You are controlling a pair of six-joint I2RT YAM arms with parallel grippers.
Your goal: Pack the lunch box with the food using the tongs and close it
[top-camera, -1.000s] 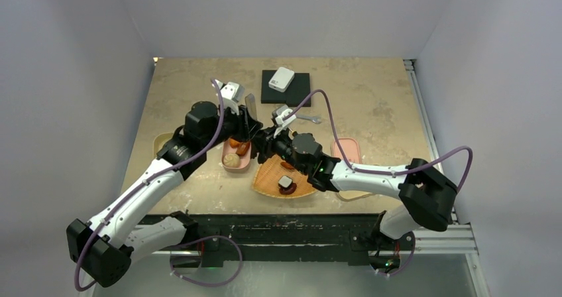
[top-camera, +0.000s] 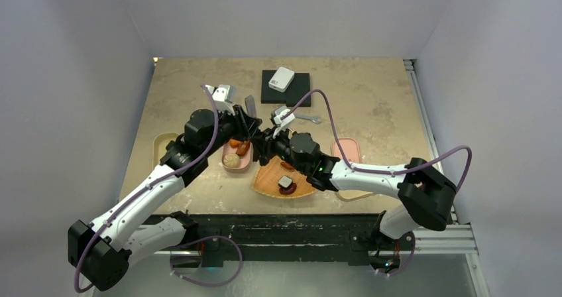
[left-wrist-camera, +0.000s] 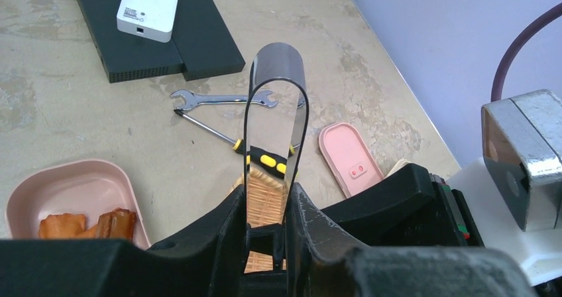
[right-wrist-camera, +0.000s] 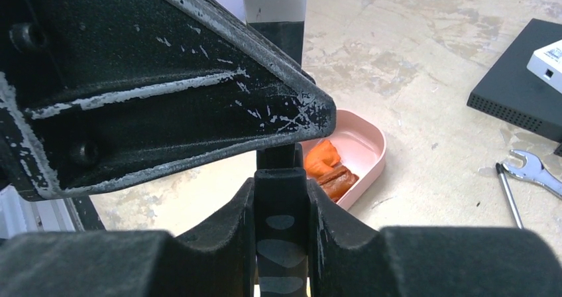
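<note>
Metal tongs (left-wrist-camera: 278, 61) stand upright with their rounded bend at the top. Against their two legs, in the left wrist view, rest the fingers of my left gripper, one on each side. My right gripper is shut on the tongs' dark lower part, just below a scuffed left finger that crosses its view. Both grippers meet near the table's middle in the top view. The pink lunch box (top-camera: 236, 168) beneath them holds a bun (top-camera: 231, 160), an orange piece (right-wrist-camera: 323, 155) and brown sausages (right-wrist-camera: 338, 181). The tongs' tips are hidden.
A wicker basket (top-camera: 265, 186) with a dark-and-white item sits in front. The pink lid (top-camera: 346, 150) lies right. Behind are a wrench (left-wrist-camera: 219, 99), a screwdriver (left-wrist-camera: 211, 130) and black boxes (top-camera: 270, 95) under a white device. The back right is clear.
My left wrist has shifted slightly to the left and tilted, while its fingertips stay by the tongs. The right arm and the food show no clear movement.
</note>
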